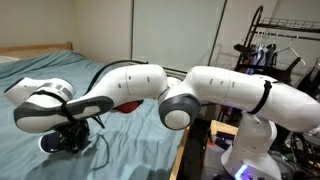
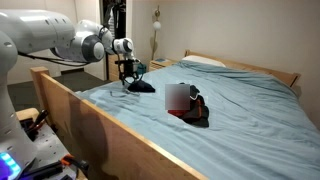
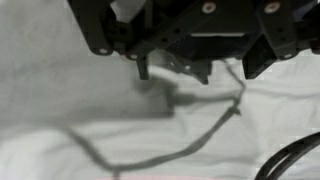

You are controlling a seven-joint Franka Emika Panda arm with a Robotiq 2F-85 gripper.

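Note:
A dark cap-like item with a white patch lies on the pale blue bed sheet, partly covered by the arm in exterior view 1. My gripper is low over the bed, right at this item. Its fingers stand wide apart in the wrist view, with pale sheet and shadow below them. From the far side, in exterior view 2, the dark item shows beside the gripper. Whether the fingers touch it is hidden.
A red and black item lies farther along the bed, apart from the gripper. A wooden bed rail runs along the near edge. A black cable crosses the wrist view's corner. Much of the sheet is bare.

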